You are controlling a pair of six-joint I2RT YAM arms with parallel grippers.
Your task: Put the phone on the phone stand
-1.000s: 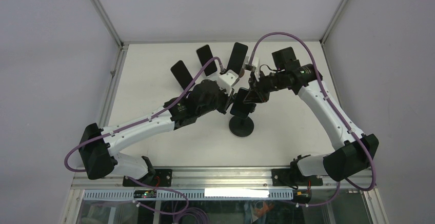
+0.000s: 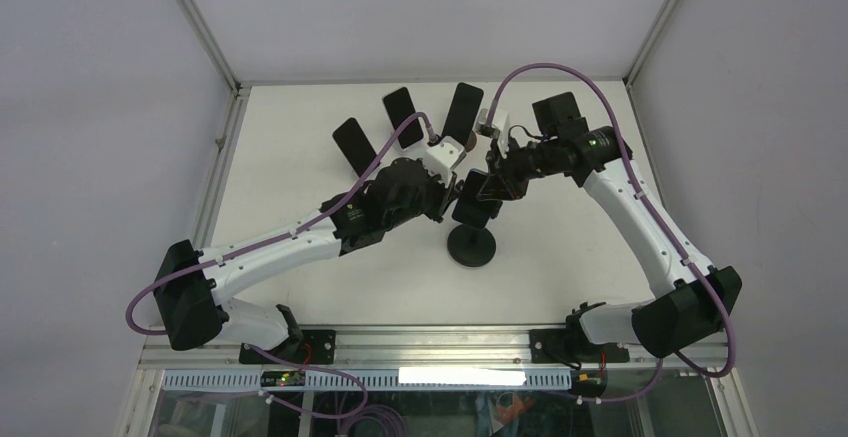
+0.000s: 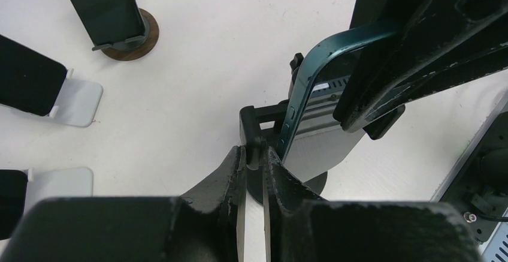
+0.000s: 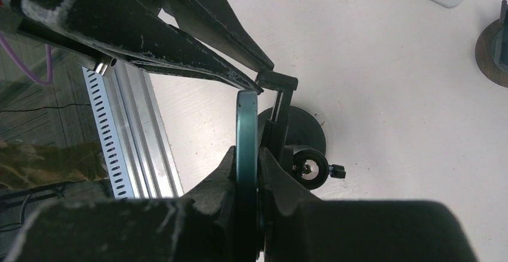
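A phone with a teal edge is held in my right gripper, shut on it, above the black phone stand at the table's centre front; in the left wrist view its teal rim lies against the stand's holder. My left gripper is at the stand's upright side arm, fingertips close together with a narrow gap; whether they grip the arm is unclear. In the right wrist view the stand's hinge and knob show beside the phone.
Several other stands with dark phones stand at the back, among them one on a wooden base and ones on white bases. The table's front rail runs close by. Both arms crowd the middle.
The phone at the stand has shifted very slightly right and up in the top view, along with my right arm. My left arm looks still.
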